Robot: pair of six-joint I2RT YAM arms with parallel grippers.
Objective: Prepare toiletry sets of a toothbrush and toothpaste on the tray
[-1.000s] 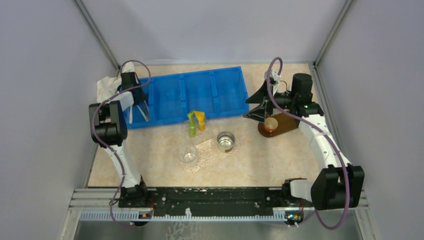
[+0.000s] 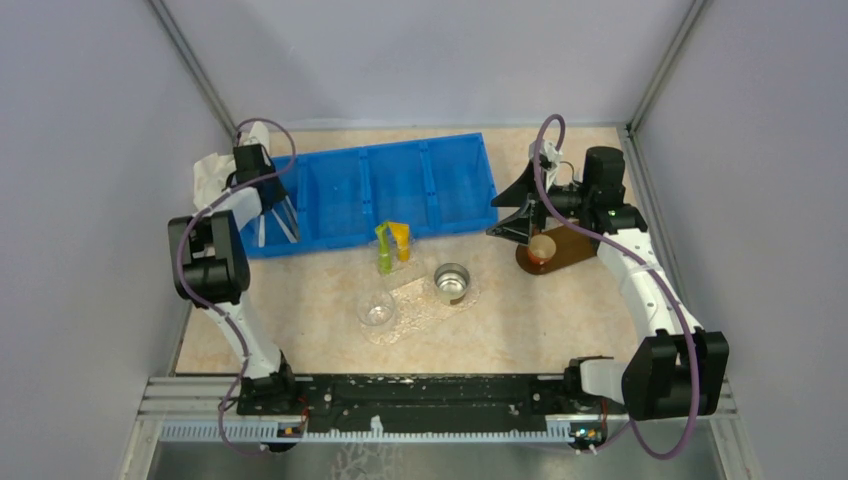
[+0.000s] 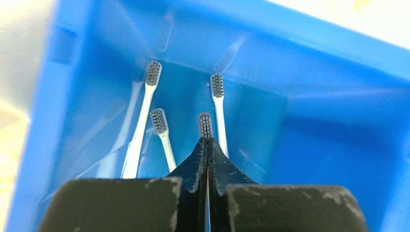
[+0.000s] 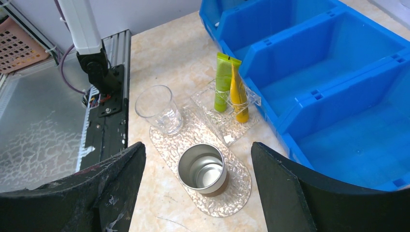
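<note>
My left gripper is shut over a white toothbrush (image 3: 205, 125) in the blue bin's (image 3: 319, 34) left compartment; whether it grips it is hidden. Three other toothbrushes (image 3: 143, 116) lie around it. My right gripper stands open above the right side of the table, nothing between its fingers. Green (image 4: 222, 79) and yellow (image 4: 238, 94) toothpaste tubes stand in a clear holder (image 4: 227, 133) on a clear textured tray (image 4: 169, 145), with a glass (image 4: 157, 104) and a metal cup (image 4: 202, 166).
The bin's other compartments (image 2: 395, 190) look empty. A brown board (image 2: 570, 250) with a round wooden item is at right, under the right arm. White cloth (image 2: 208, 175) lies left of the bin. The table's front left is clear.
My left arm has shifted slightly leftward over the left compartment. The right arm has not moved.
</note>
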